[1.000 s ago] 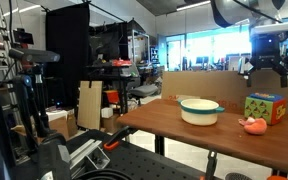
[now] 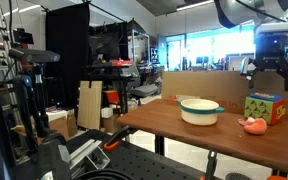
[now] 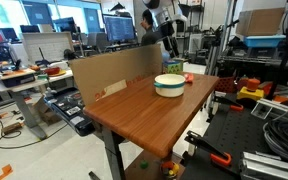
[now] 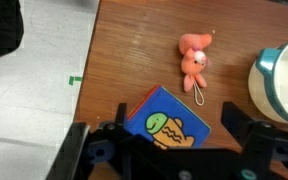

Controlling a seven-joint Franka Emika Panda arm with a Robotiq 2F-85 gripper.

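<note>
My gripper is open, its fingers [image 4: 80,137] wide apart and empty. It hangs above the table in exterior view 1, over a colourful box [image 2: 265,108]. Between the fingers in the wrist view, the box's blue top [image 4: 170,121] shows a green and orange cartoon picture. A pinkish-orange plush toy [image 4: 193,60] with a string loop lies beside the box, clear of the gripper. To its right stands a round white bowl [image 4: 284,78] with a teal rim, partly cut off by the frame; its inside looks empty.
The brown wooden table [image 3: 134,118] has a long bare stretch on the side away from the box. A cardboard panel [image 3: 102,82] stands along one side. Cables and a dark frame [image 2: 94,160] lie off the table's edge.
The upper part of my arm has shifted slightly to the right in exterior view 1. Box, toy and bowl stay where they were.
</note>
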